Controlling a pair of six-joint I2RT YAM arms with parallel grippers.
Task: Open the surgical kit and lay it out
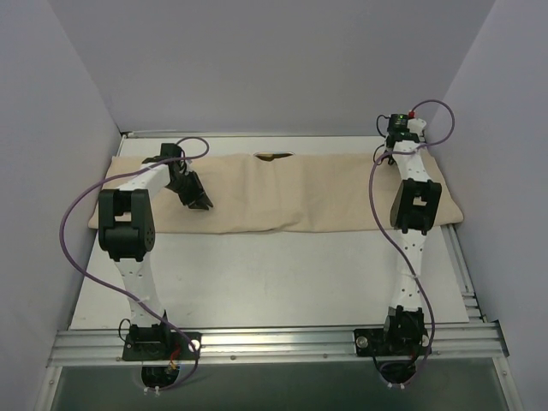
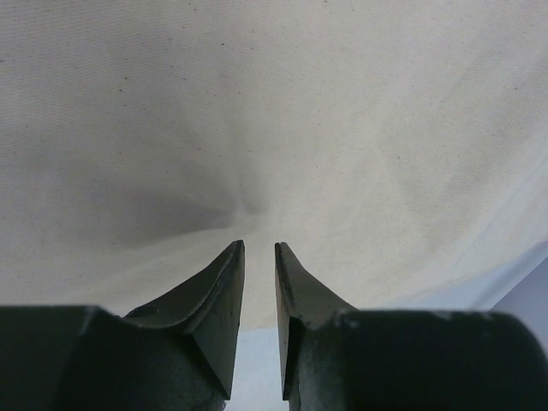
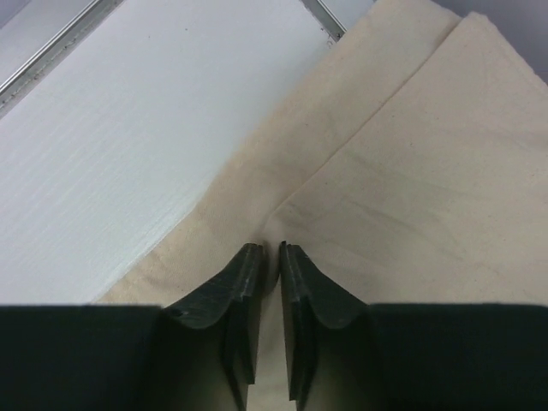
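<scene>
A beige cloth is spread in a long strip across the white table. Near its middle back edge shows a dark slim opening with something metallic. My left gripper is low over the left part of the cloth; in the left wrist view its fingers stand nearly together over bare fabric, with nothing visible gripped. My right gripper is at the cloth's back right; in the right wrist view its fingertips are close together at a folded edge of the cloth, a narrow ridge of fabric between them.
The white table top is clear in front of the cloth. Walls stand close at the back and both sides, and metal rails run along the table's edges.
</scene>
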